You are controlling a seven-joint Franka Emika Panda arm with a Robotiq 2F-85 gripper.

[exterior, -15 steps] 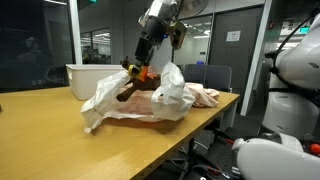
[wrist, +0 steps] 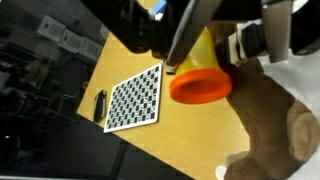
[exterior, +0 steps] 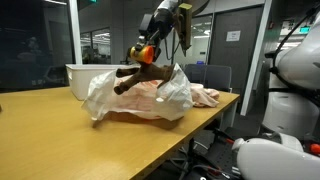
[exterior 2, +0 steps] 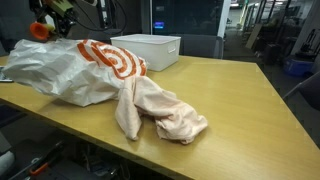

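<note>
In the wrist view my gripper is shut on a yellow cup-like object with an orange rim (wrist: 201,86). A brown plush toy (wrist: 262,125) lies close against that object; whether the fingers also pinch it cannot be told. Exterior view 1 has the brown plush (exterior: 145,76) just below the orange-and-yellow object (exterior: 147,54), both at the top of a crumpled white plastic bag (exterior: 115,103). Orange-red rings are printed on the bag (exterior 2: 75,85) in exterior view 2. Its inside is mostly hidden.
A pale pink cloth (exterior 2: 160,110) lies beside the bag. Behind stands a white bin (exterior 2: 150,48). A black-and-white checkered board (wrist: 133,100) shows in the wrist view. The wooden table (exterior 2: 235,95) is widely clear away from the bag.
My gripper has risen with the orange-and-yellow object. The brown plush is higher too and shows more above the bag, whose raised left part has sunk.
</note>
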